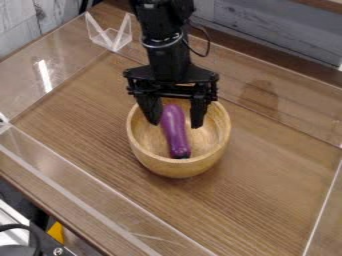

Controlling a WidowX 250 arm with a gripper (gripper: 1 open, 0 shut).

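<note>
My gripper (173, 99) is open, its black fingers spread over the back half of a wooden bowl (214, 150). In the bowl lies a long purple object (175, 138), like an eggplant, pointing front to back. Its far end is close beneath the gripper, between the fingers' span as seen from the camera; contact cannot be told.
The wooden table (267, 200) is clear to the right, front and left of the bowl. Clear plastic pieces stand at the left edge. A dark cable lies at the bottom left corner.
</note>
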